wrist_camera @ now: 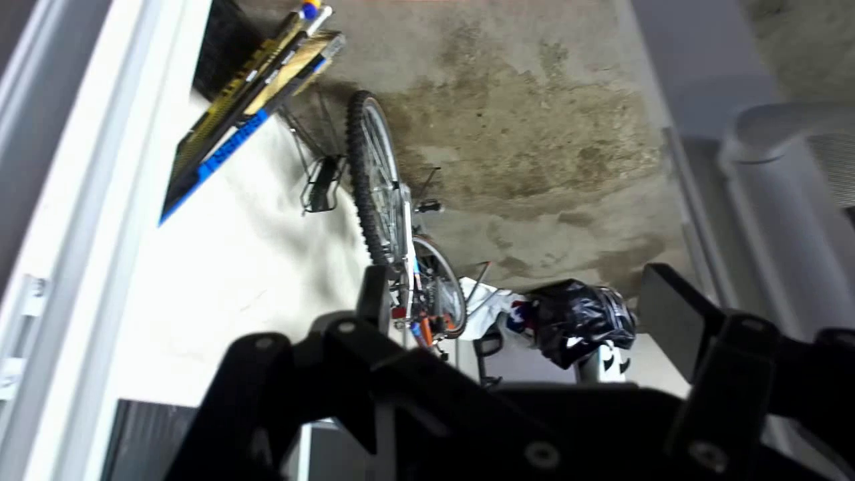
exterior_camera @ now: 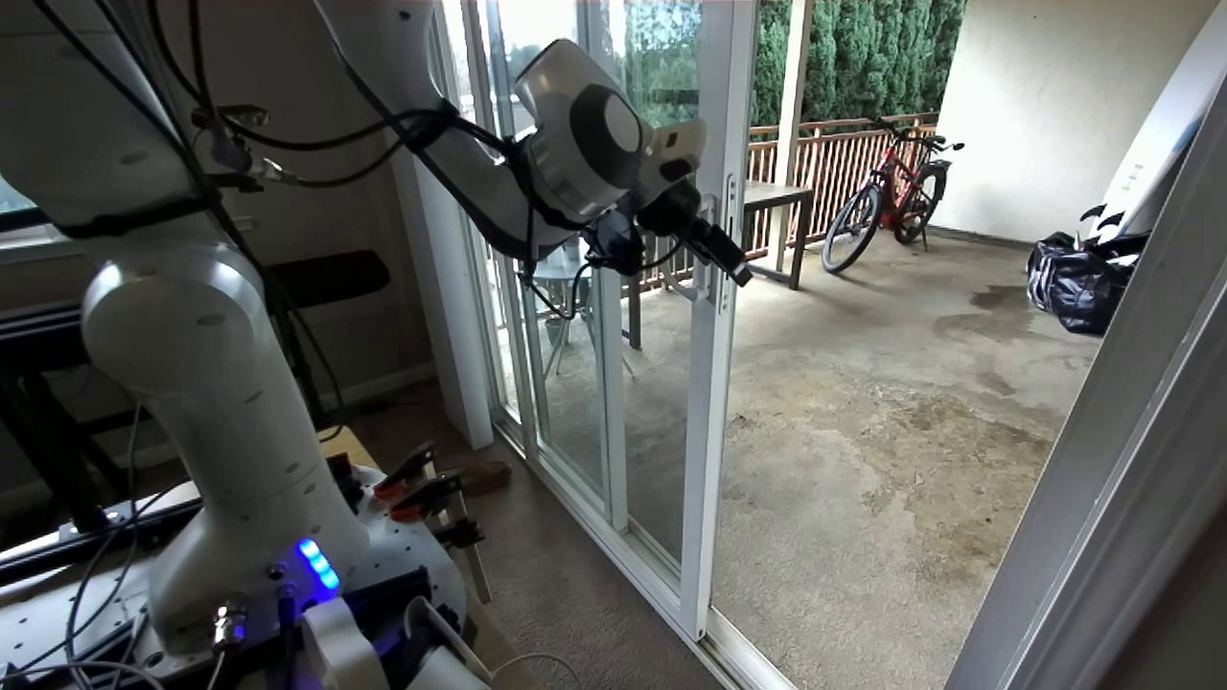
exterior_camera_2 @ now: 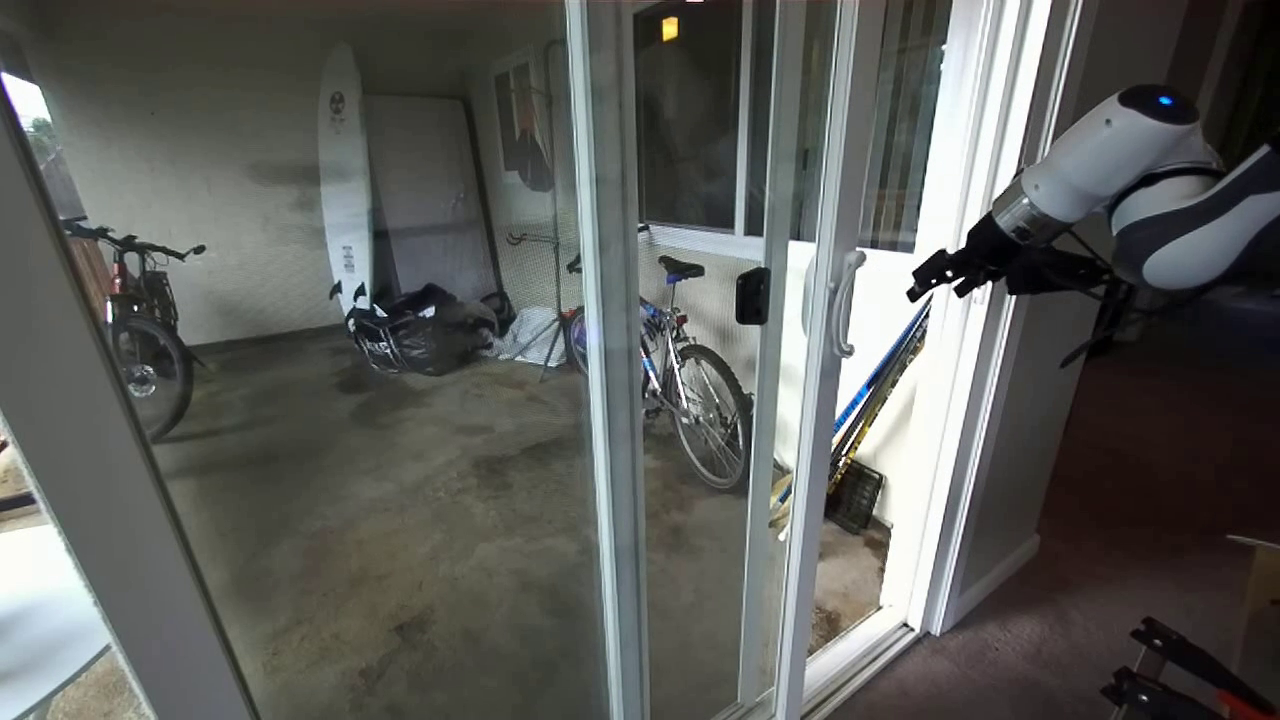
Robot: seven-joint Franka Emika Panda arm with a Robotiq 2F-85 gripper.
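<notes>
The white-framed sliding glass door (exterior_camera: 699, 460) stands partly open, with a doorway gap to its right in exterior view 1. A pale curved handle (exterior_camera_2: 847, 306) is fixed to the door's edge. My gripper (exterior_camera: 736, 266) is raised at about the handle's height, next to the door edge. In exterior view 2 a gap shows between the gripper (exterior_camera_2: 932, 278) and the handle. From the wrist, the black fingers (wrist_camera: 677, 321) are spread wide with nothing between them. The handle (wrist_camera: 765, 200) runs along the right side of that view, outside the fingers.
The fixed door jamb (exterior_camera_2: 978, 360) stands close to the gripper. Beyond the doorway lie a concrete patio (exterior_camera: 840, 460), a red bicycle (exterior_camera: 903, 190) and a black bag (exterior_camera: 1078, 282). Long poles (exterior_camera_2: 882, 384) lean just outside. Clamps (exterior_camera: 431, 494) sit by my base.
</notes>
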